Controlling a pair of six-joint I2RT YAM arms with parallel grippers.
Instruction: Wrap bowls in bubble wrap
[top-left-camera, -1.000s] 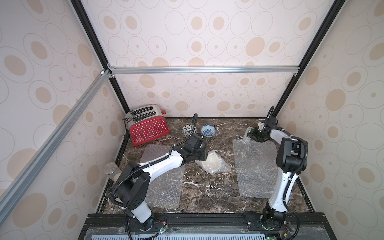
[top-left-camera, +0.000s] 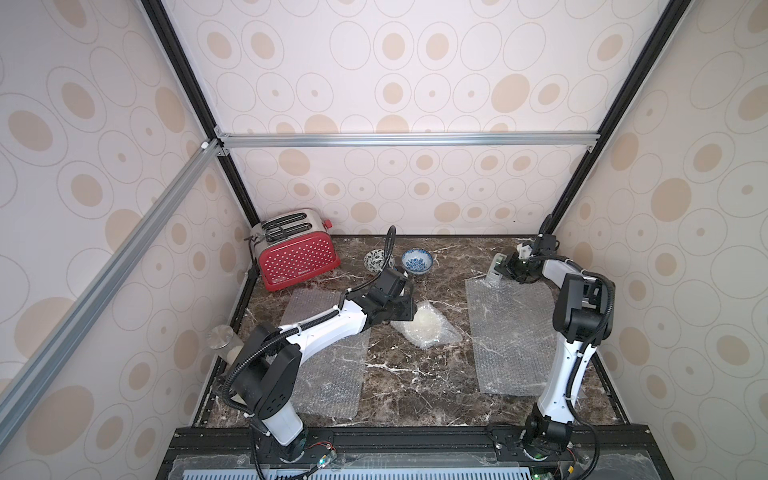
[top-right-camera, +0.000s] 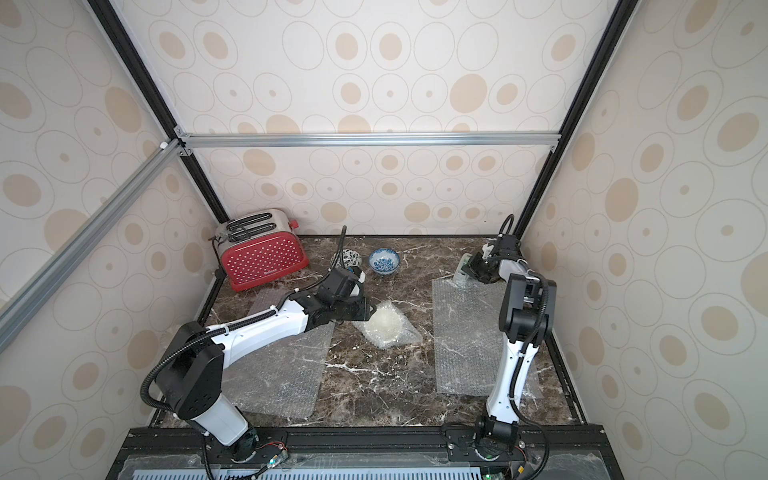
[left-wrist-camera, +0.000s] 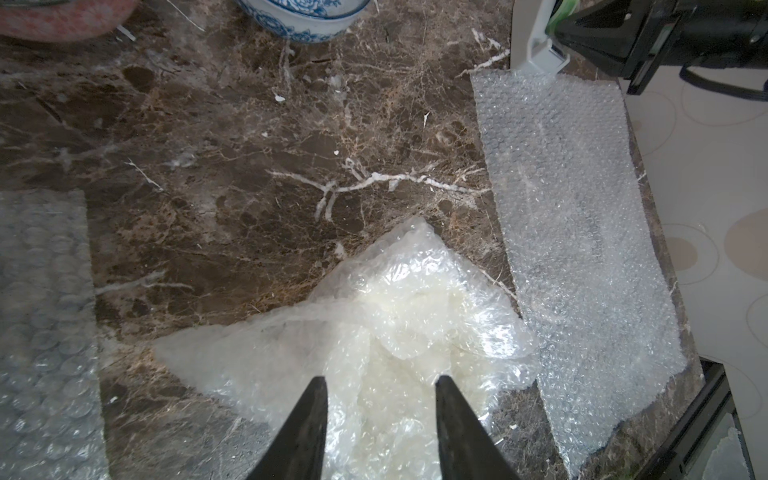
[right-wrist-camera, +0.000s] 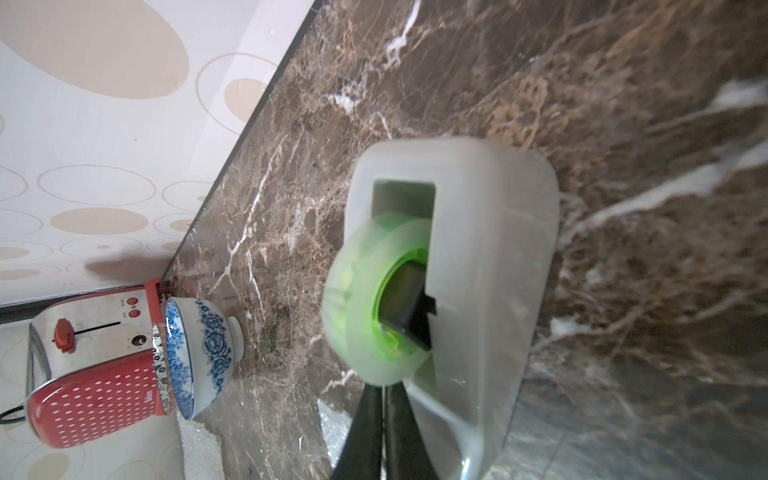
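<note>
A bowl folded in bubble wrap lies mid-table; in the left wrist view the wrap lies under my left gripper, whose fingers stand apart with nothing visible between. My right gripper is at the back right, at a pale tape dispenser with a green tape roll. Its fingertips are close together, just below the roll in the right wrist view. A blue-patterned bowl and a dark-patterned bowl stand at the back middle.
Bubble wrap sheets lie at the right and left. A red toaster occupies the back left. Bare marble shows at the front middle.
The top left view shows only a slight shift of my right gripper at the dispenser. My left arm looks unmoved.
</note>
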